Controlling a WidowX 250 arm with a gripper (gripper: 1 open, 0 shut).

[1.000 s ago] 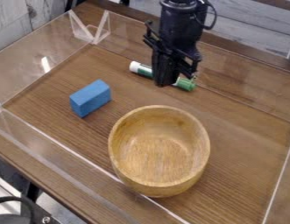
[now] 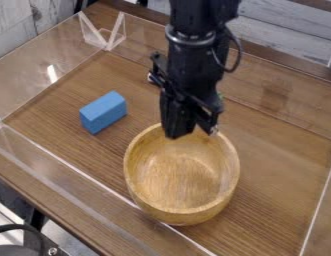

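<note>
My black gripper [image 2: 185, 122] hangs over the back rim of a round yellow bowl [image 2: 179, 185]; it looks shut, with nothing visible between its fingers. A blue block [image 2: 102, 111] lies to the left on the wooden table. The dark body of the arm covers much of the table's middle and back.
A low pale wall runs along the left and back edges of the table [image 2: 275, 190]. Bare wood lies to the right of the bowl and around the block.
My gripper has come forward and down, toward the bowl. The green-and-white tube seen behind it earlier is now hidden by the arm. The bowl and block have not moved.
</note>
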